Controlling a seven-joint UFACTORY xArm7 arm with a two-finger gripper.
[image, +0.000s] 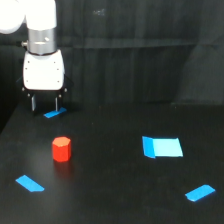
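My white gripper (45, 100) hangs at the upper left, its two dark fingers apart with nothing visible between them. A blue strip (55, 113) lies on the black table beneath it. In front of it, a little to the right, a red block (61, 149) stands on the table.
A light blue square (168, 147) with a darker blue piece (148, 147) beside it lies at the right. Blue strips lie at the front left (29, 183) and front right (200, 192). The middle of the table (110, 170) is clear. A dark curtain stands behind.
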